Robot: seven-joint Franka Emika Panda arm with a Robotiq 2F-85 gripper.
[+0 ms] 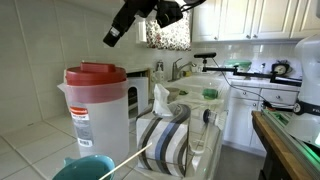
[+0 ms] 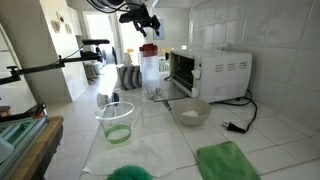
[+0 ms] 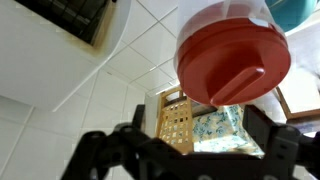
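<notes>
A clear pitcher [image 1: 98, 120] with a red lid [image 1: 95, 73] stands upright on the white tiled counter. Above it, and apart from it, hangs my black gripper [image 1: 139, 28], pointing downward. In the wrist view the lid [image 3: 228, 65] with its raised ridge lies just beyond my gripper, slightly off to one side. Its two fingers are spread wide, with nothing between them. From the other side, the gripper [image 2: 141, 21] is also seen over the pitcher [image 2: 151, 72].
Right of the pitcher is a striped tissue box [image 1: 165, 141]; a teal bowl [image 1: 85, 169] with a wooden stick stands in front. Farther along are a white toaster oven [image 2: 213, 72], a pale bowl [image 2: 190, 112], a clear container [image 2: 117, 122] and a green cloth [image 2: 226, 162].
</notes>
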